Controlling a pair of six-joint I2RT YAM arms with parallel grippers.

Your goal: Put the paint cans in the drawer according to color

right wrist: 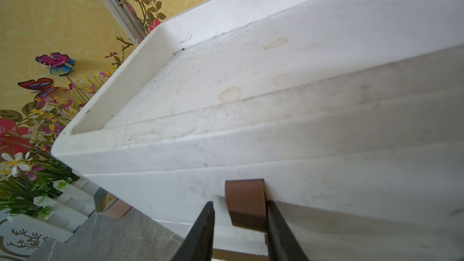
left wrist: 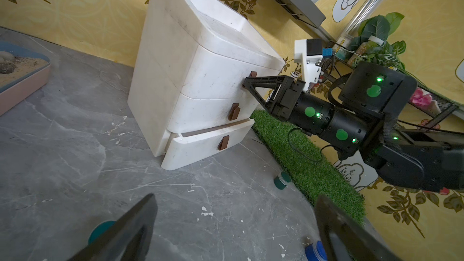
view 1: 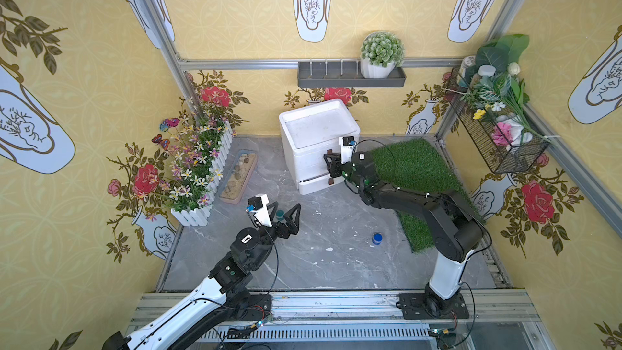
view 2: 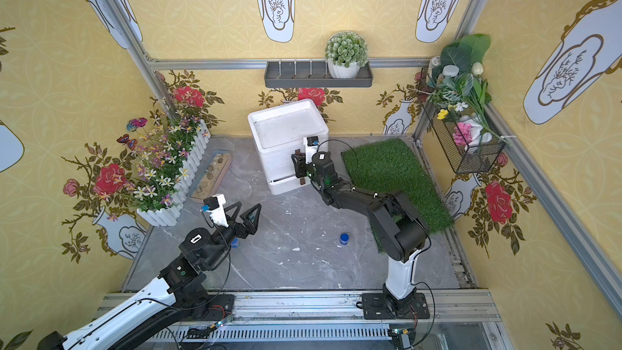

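Note:
The white drawer cabinet (view 1: 317,129) stands at the back, its top drawer (left wrist: 217,77) pushed in flush. The bottom drawer (left wrist: 207,145) stands slightly out. My right gripper is part open around the top drawer's brown handle (right wrist: 245,203), one finger close against its side. A blue can (view 1: 377,238) stands on the table right of centre. One green can (left wrist: 282,179) is by the grass edge; another green can (left wrist: 100,232) is partly hidden behind a left finger. My left gripper (view 1: 289,209) is open above the table, holding nothing. Another blue can (view 2: 234,242) shows beneath the left arm.
Artificial grass (view 1: 414,168) covers the right side, under the right arm. A flower planter (view 1: 201,181) and a sand tray (view 1: 237,176) line the left. A wire basket (view 1: 499,136) juts from the right wall. Table space between the arms is mostly clear.

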